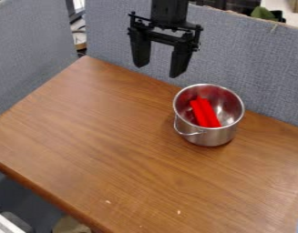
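Observation:
A black two-finger gripper (161, 55) hangs at the top centre of the view, above the back of the table, its fingers spread wide with nothing between them. Below it to the right, a steel pot (209, 135) with a wire handle stands upright on the wooden table (102, 146). A red block (203, 112) lies inside the pot, leaning along its length; its lower part is partly hidden by the pot's wall.
Grey padded panels (249, 64) line the back and left of the table. The left and front of the tabletop are bare. A dark gap runs past the table's front left edge.

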